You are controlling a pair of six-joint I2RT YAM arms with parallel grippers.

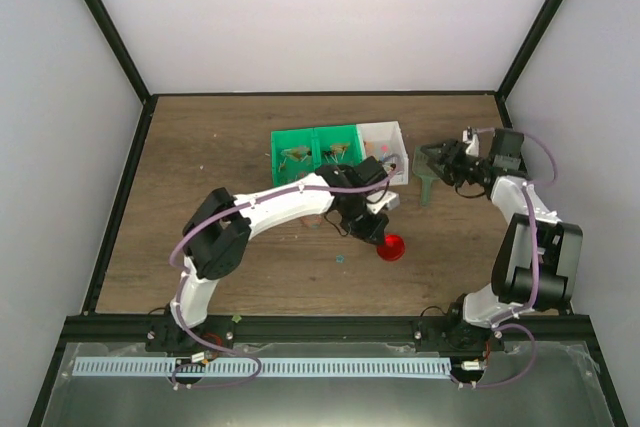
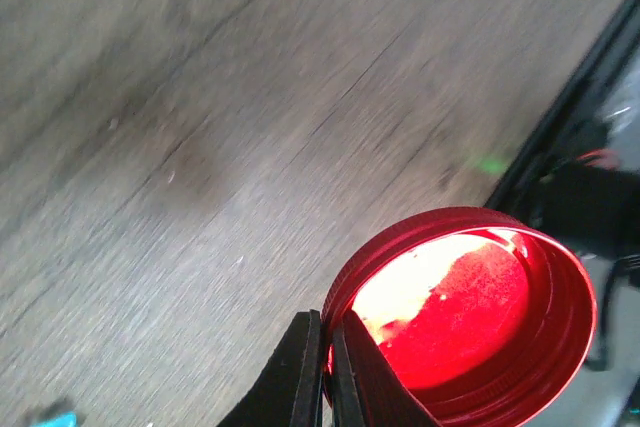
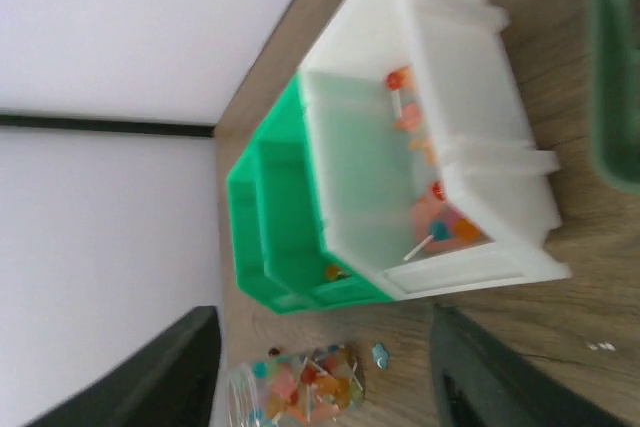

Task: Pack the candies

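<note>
My left gripper is shut on the rim of a round red lid, held tilted with its hollow inside showing. From above, this lid is over the front-middle of the table. A clear jar of colourful candies stands before the green box in the right wrist view; the left arm mostly covers it from above. The box has green compartments and a white one, with candies inside. At the right, my right gripper is open near the green scoop, nothing visible between its fingers.
One small blue candy lies on the table left of the lid; another blue candy is near the jar. The left arm spans the middle. Bare wood is at the left, and the table's front edge runs below.
</note>
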